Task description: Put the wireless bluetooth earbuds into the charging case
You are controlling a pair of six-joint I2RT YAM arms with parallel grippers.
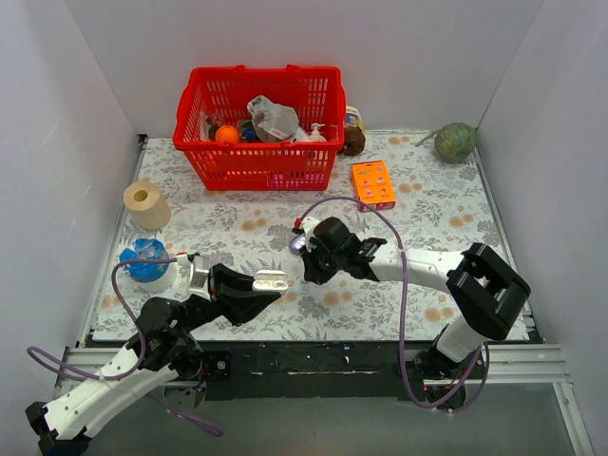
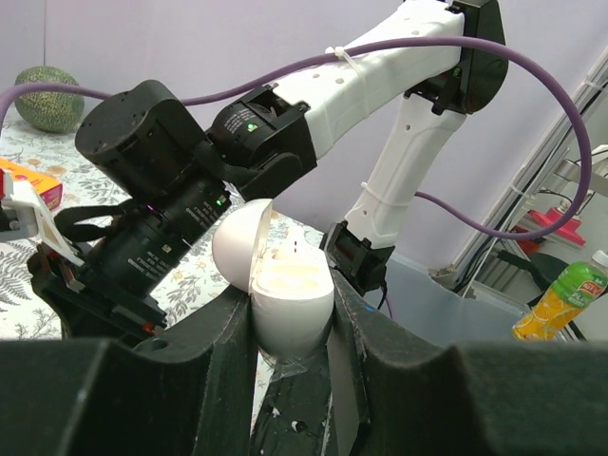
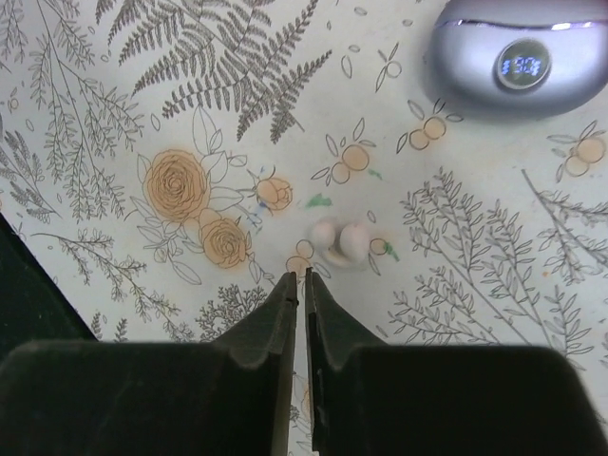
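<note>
My left gripper is shut on a white charging case, held in the air with its rounded lid raised, seen at the front left in the top view. How its slots are filled cannot be made out. A small pale earbud lies on the patterned tablecloth, just beyond the fingertips of my right gripper in the right wrist view. That gripper points down, its fingers only a narrow gap apart, with nothing between them. In the top view, the right gripper hides the earbud.
A silver-purple rounded case with a small lit display rests near the earbud. Behind stand a red basket and an orange box. A paper roll and blue bag are at left. The cloth at right front is clear.
</note>
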